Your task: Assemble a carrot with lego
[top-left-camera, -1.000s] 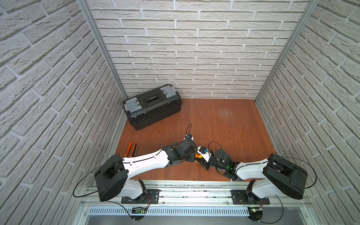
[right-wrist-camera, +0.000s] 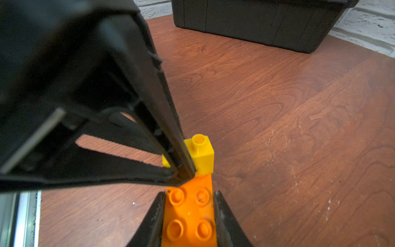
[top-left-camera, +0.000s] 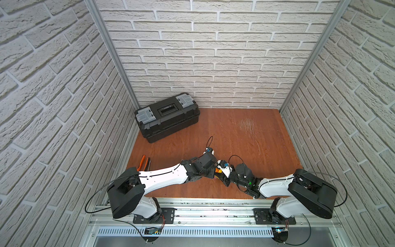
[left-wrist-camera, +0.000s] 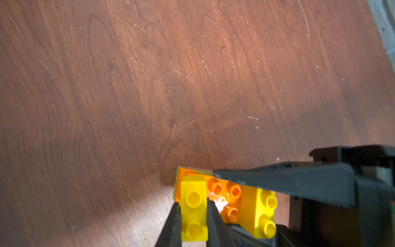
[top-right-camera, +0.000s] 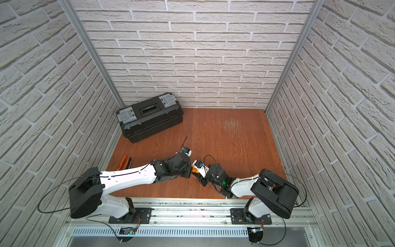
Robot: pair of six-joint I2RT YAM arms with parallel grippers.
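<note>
In the left wrist view my left gripper is shut on a narrow yellow brick (left-wrist-camera: 193,187), which is over one end of an orange brick (left-wrist-camera: 226,197). A second yellow brick (left-wrist-camera: 257,210) sits at the other end of the orange brick. My right gripper is shut on that orange brick (right-wrist-camera: 189,214). In the right wrist view, a black gripper part in front hides much of the yellow brick (right-wrist-camera: 201,158) behind. Both grippers meet low in the middle of the top views, where their bodies mostly hide the bricks.
A black toolbox (top-left-camera: 166,119) stands at the back left. Orange and black tools (top-left-camera: 143,163) lie at the left edge, near my left arm. The back and right of the wooden table (top-left-camera: 263,135) are otherwise clear.
My left arm has shifted very slightly to the right, toward the right gripper. The right arm looks still.
</note>
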